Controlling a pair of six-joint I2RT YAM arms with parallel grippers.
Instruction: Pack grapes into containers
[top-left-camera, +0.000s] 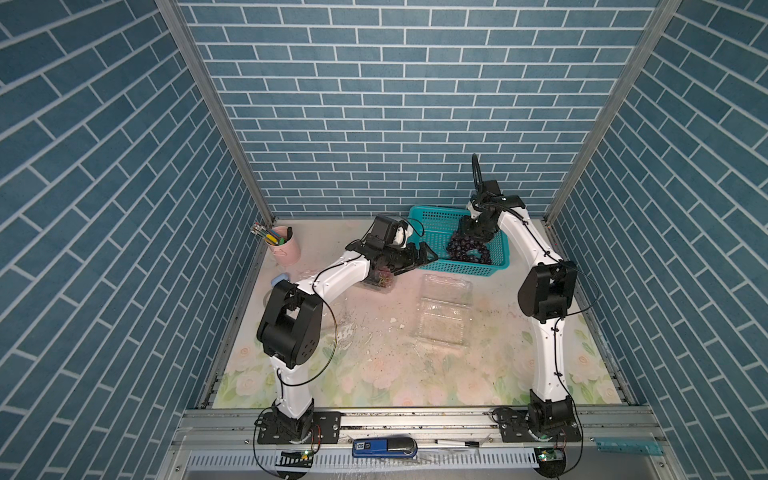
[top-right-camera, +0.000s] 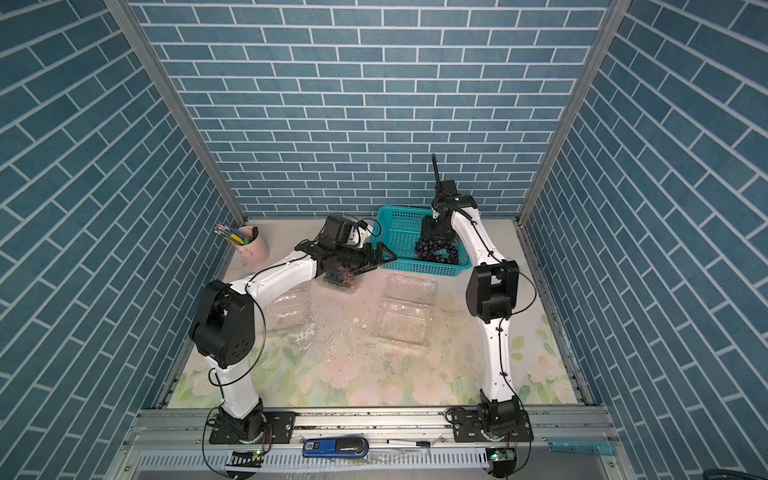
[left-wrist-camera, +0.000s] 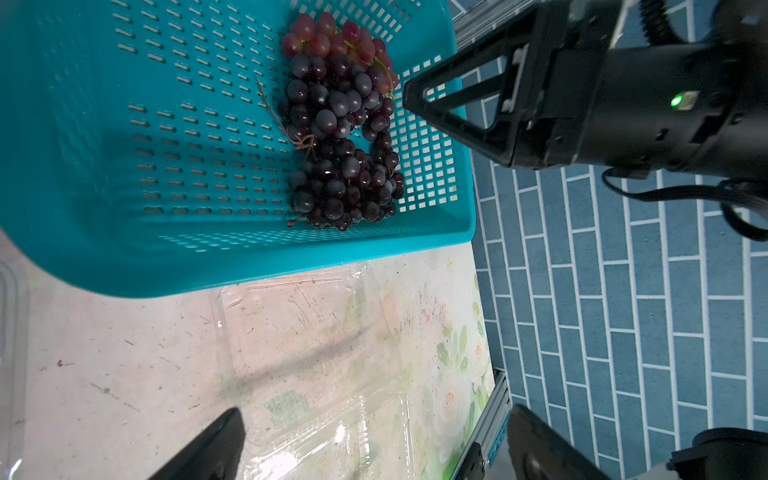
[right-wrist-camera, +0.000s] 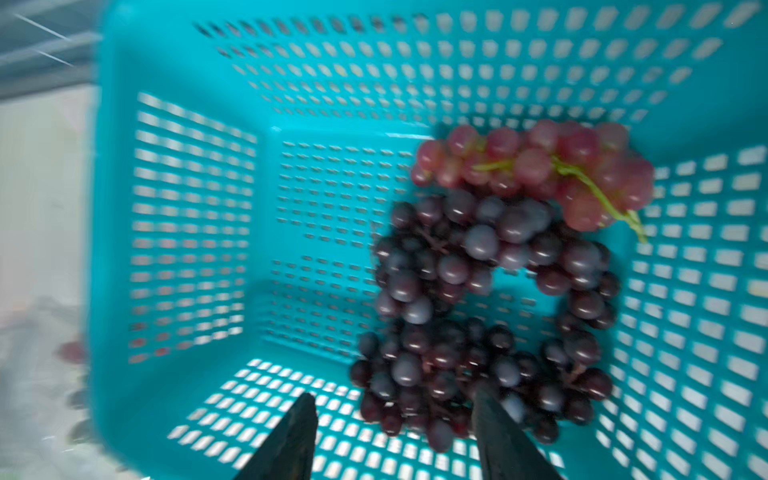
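Bunches of dark grapes (right-wrist-camera: 424, 360) and red grapes (right-wrist-camera: 528, 160) lie in the right half of the teal basket (right-wrist-camera: 264, 200). My right gripper is over the basket, fingers apart; dark grapes show below and between them, and none is seen gripped. By the basket's left front corner my left gripper (top-left-camera: 424, 254) stands open and empty, as its spread fingertips (left-wrist-camera: 212, 448) show in the left wrist view. An opened clear container (top-left-camera: 444, 312) lies bare in front of the basket. Partly under the left arm, another container (top-left-camera: 381, 280) holds grapes.
More clear plastic (top-right-camera: 288, 312) lies at the left, partly behind the left arm. A pink cup (top-left-camera: 285, 246) of pens stands at the back left. Small debris dots the table's middle; its front is free.
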